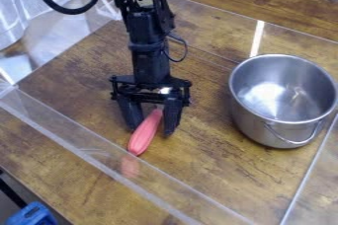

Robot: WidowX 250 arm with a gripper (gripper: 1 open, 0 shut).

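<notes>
My black gripper point(150, 113) is low over the wooden table, its fingertips around the upper end of a pink elongated object point(140, 140) that lies pointing toward the front. Whether the fingers are closed on it is unclear, as the gripper body hides that end.
A steel pot point(278, 91) with a handle stands to the right. Clear plastic panels edge the front and right. A blue object point(32, 215) is at the lower left corner. The table point(73, 81) is bare to the left.
</notes>
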